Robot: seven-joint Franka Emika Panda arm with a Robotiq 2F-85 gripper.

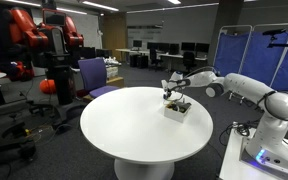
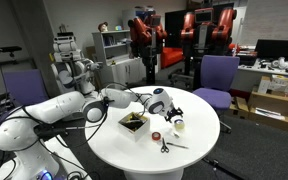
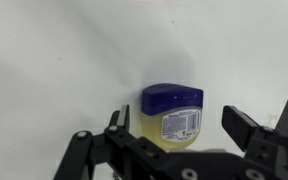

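Observation:
A small jar with a dark blue lid, yellowish body and white printed label shows in the wrist view. My gripper is open, its two dark fingers standing on either side of the jar with gaps between. The jar does not appear gripped. In exterior view 1 the gripper is low over the far right part of the round white table. Its fingertips are too small there to make out.
An open box with things inside stands close to the arm. Red tape and scissors lie on the table nearby. Much of the table's left half in exterior view 1 is clear.

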